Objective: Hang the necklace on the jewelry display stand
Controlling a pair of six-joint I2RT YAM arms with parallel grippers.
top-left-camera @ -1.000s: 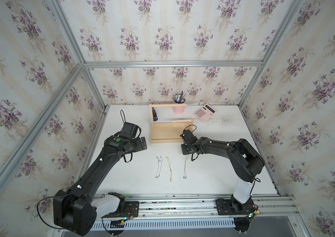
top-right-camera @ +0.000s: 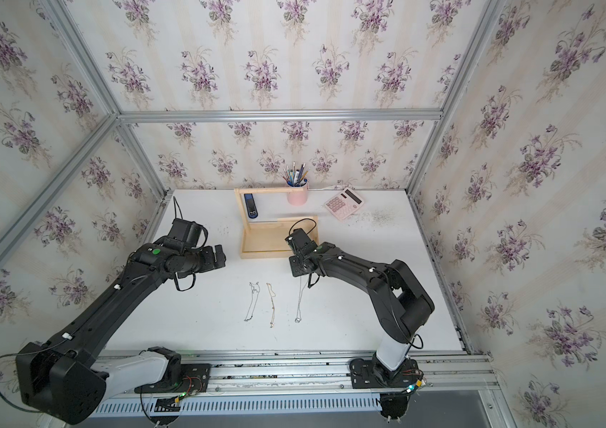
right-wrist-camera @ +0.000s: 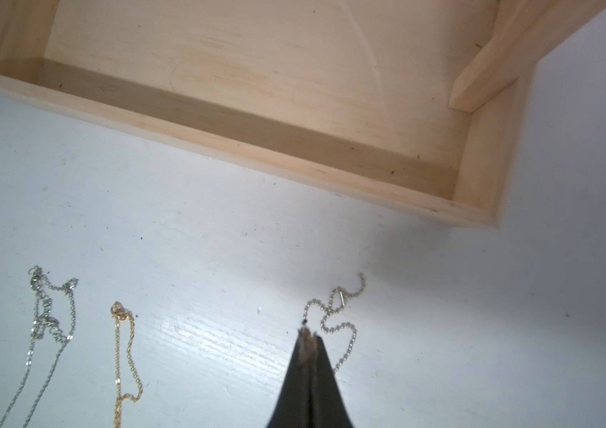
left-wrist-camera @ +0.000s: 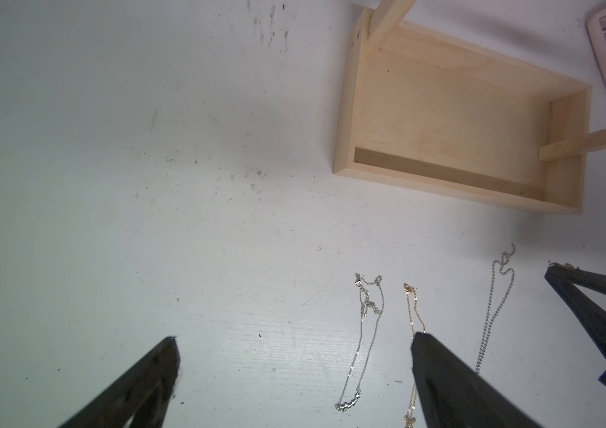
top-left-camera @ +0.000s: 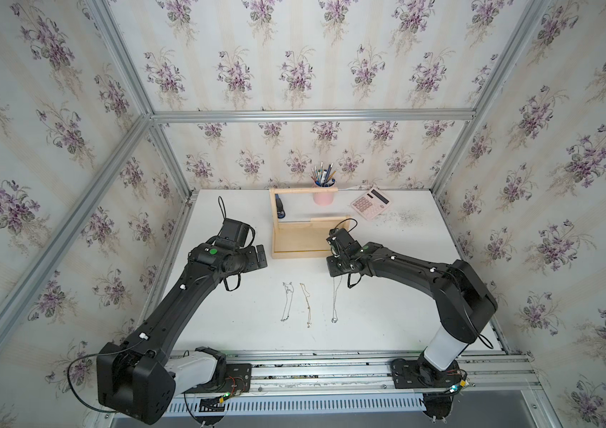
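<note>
Three necklaces lie on the white table: a silver chain (left-wrist-camera: 360, 342), a gold one (left-wrist-camera: 409, 306) in the middle, and a silver ball chain (left-wrist-camera: 490, 314) at the right. The wooden display stand (top-left-camera: 303, 232) is behind them, a box with uprights and a top bar. My left gripper hovers open at the left, nothing between its fingers. My right gripper is shut, its tips over the upper part of the ball chain near the stand's front right corner; no chain clearly shows held between them.
A pink pen cup (top-left-camera: 323, 197), a pink calculator (top-left-camera: 370, 203) and a dark bottle-like object (top-left-camera: 279, 207) stand at the back. The table's left side and front right are largely clear.
My right arm's elbow has shifted right and its gripper has turned slightly, staying near the ball chain. The left gripper has moved very slightly; the necklaces lie as before.
</note>
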